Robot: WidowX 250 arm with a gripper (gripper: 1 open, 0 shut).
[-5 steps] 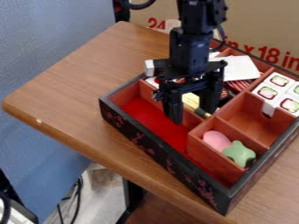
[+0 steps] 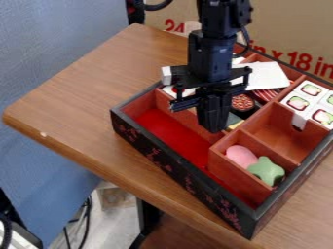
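My black gripper hangs low over the middle of a black box with red and orange compartments, its fingers down near the divider beside the red left compartment. Whether it holds anything is hard to tell. A little yellow shows just right of it, mostly hidden. A pink piece and a green star-shaped piece share the near right compartment. A reddish round item lies behind the gripper.
White cases with red-and-green pictures sit at the box's right. White paper lies at the back, before a cardboard panel. The wooden table is clear on the left.
My gripper has shifted slightly, now covering more of the yellow piece. The objects in the box look unmoved.
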